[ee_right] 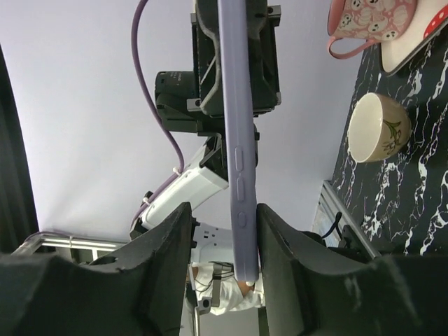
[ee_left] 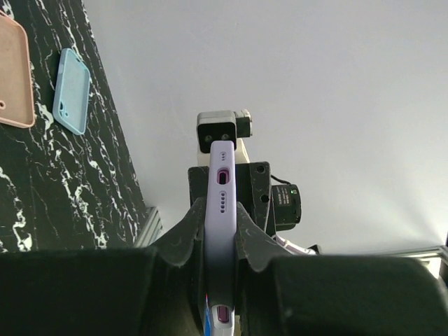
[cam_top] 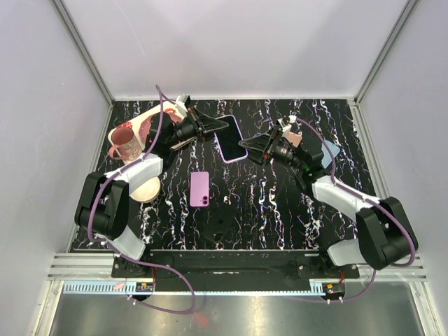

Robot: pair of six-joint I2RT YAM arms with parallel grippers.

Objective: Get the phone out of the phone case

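Observation:
A phone in a pale lilac case (cam_top: 230, 140) is held up in the middle of the top view, screen facing the camera. My left gripper (cam_top: 217, 124) is shut on it; in the left wrist view its edge (ee_left: 221, 231) stands upright between the fingers. My right gripper (cam_top: 246, 145) is at the phone's lower right, open around that end; in the right wrist view the case's side (ee_right: 240, 175), with its buttons, runs between the fingers. Whether they touch it is unclear.
A pink phone-shaped object (cam_top: 199, 189) lies below. At left are a tray with a mug (cam_top: 124, 143) and a cream cup (ee_right: 374, 129). A blue case (ee_left: 72, 91) and a peach one (ee_left: 14, 73) lie at right.

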